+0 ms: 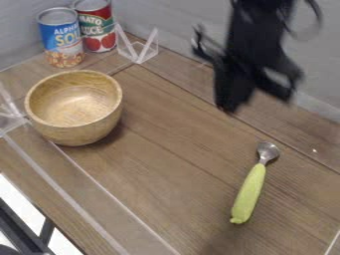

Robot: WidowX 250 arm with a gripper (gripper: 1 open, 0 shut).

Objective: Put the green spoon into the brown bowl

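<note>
On the wooden table lies the green spoon, its metal head pointing away toward the back and its green handle toward the front. The brown bowl stands upright on the left, and its visible inside looks empty. My gripper is above the back part of the table, blurred by motion and well apart from both spoon and bowl. The blur hides how its fingers stand; the spoon is not in it.
Two cans, a blue soup one and a red tomato one, stand in the back left corner. A white wire-like piece is beside them. Between bowl and spoon the tabletop is bare.
</note>
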